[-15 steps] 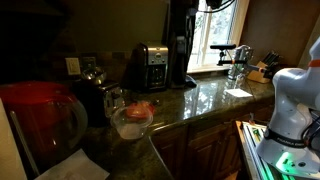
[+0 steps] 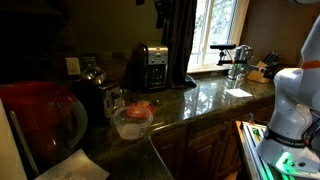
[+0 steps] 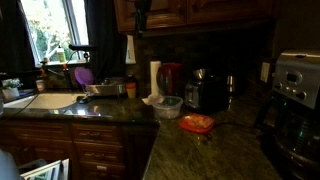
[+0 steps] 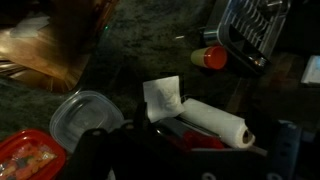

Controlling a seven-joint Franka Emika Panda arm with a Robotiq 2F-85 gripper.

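My gripper [image 2: 161, 14] hangs high above the counter at the top of exterior view 1, and its dark tip [image 3: 140, 22] shows near the upper cabinets in exterior view 2. In the wrist view the dark fingers [image 4: 95, 152] stand wide apart, so the fingers are open. Below lie a clear plastic container [image 4: 85, 120], a red dish [image 4: 30, 155] with food in it, a white paper towel roll [image 4: 218, 122] and a white sheet [image 4: 163, 98]. The clear container [image 3: 168, 107] and red dish [image 3: 197, 123] rest on the counter, well away from the gripper.
A silver coffee maker [image 3: 300, 85] stands near the counter's right side, and a black toaster [image 3: 207, 92] sits at the back. A metal dish rack [image 4: 255, 30] and a red-topped jar [image 4: 210, 57] are near the sink. The counter's front part [image 3: 200, 158] is clear.
In exterior view 1 the gripper has risen and shifted left, from in front of the window side to the top edge. The counter objects have not moved.
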